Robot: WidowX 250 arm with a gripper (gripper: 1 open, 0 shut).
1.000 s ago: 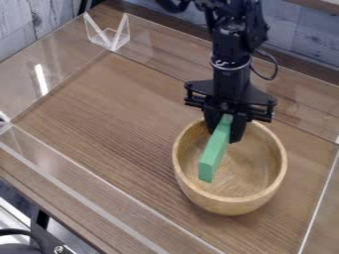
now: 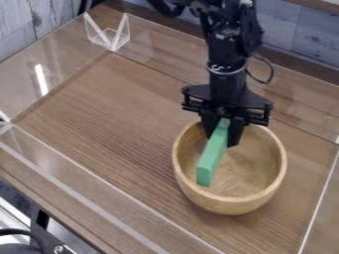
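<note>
My black gripper (image 2: 225,117) hangs over the back rim of a light tan round bowl (image 2: 255,190) on the wooden table, shut on a mint-green bar-shaped object (image 2: 209,162). The object angles down from the fingers into the bowl, its lower end over the left part of the bowl's inside. The fingertips are partly hidden behind the object and in shadow.
The wooden table (image 2: 99,139) is clear to the left. A clear V-shaped holder (image 2: 109,32) stands at the back left. A wall runs along the back, and the table's edge is at the lower left.
The gripper has shifted slightly left with the green object, whose lower end now sits a little further left and lower in the view.
</note>
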